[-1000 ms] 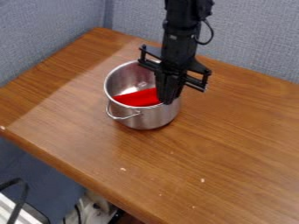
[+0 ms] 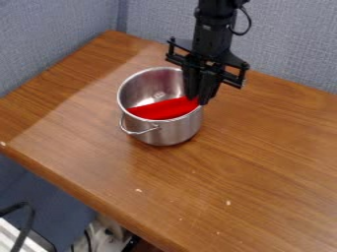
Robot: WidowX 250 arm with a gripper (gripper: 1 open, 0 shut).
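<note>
A steel pot (image 2: 161,132) with a wire handle stands on the wooden table (image 2: 237,187). A red object (image 2: 161,109) lies inside it. My black gripper (image 2: 198,95) reaches down at the pot's right rear rim, beside the red object's right end. The fingertips are dark and partly overlap the pot, so I cannot tell whether they are open or shut or touch the red object.
The table is clear to the right and front of the pot and at the left. Grey padded walls stand behind. Cables and white parts lie below the table's near-left edge.
My gripper has moved slightly up and to the right over the last second, and more of the red object shows.
</note>
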